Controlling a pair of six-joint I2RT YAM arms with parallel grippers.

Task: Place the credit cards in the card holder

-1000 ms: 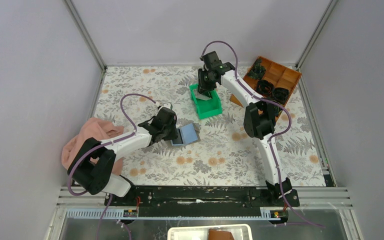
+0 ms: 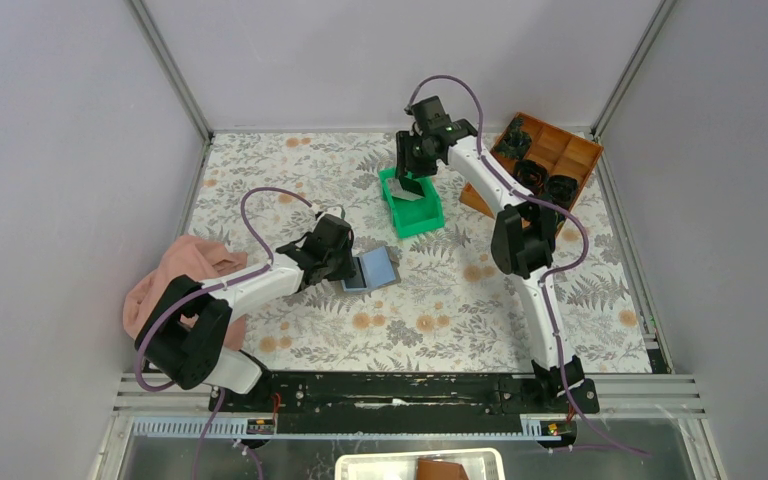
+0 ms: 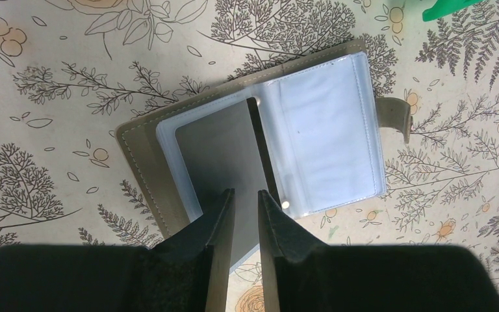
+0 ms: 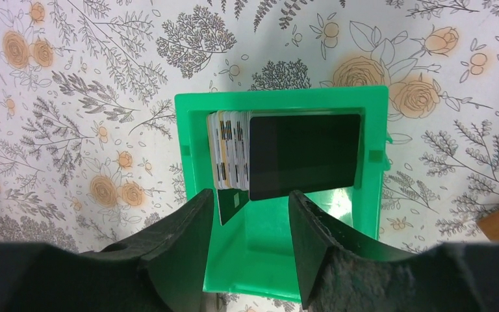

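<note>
The open card holder (image 3: 325, 130) lies on the floral surface, its clear sleeves showing, a dark grey card or panel (image 3: 214, 156) on the left side. My left gripper hangs over it, its fingers slightly apart; whether they touch it I cannot tell. At the back, the green tray (image 4: 279, 266) holds a stack of cards (image 4: 227, 146) on edge and a black card (image 4: 304, 153) lying at its upper right. My right gripper is open above the tray's back part, with nothing between its fingers.
A pink cloth (image 2: 165, 280) lies at the left beside the left arm. A wooden box (image 2: 560, 150) with dark coiled items stands at the back right. The front middle of the table is clear.
My right arm has shifted slightly toward the back and right over the green tray since a second ago. The left arm looks unmoved.
</note>
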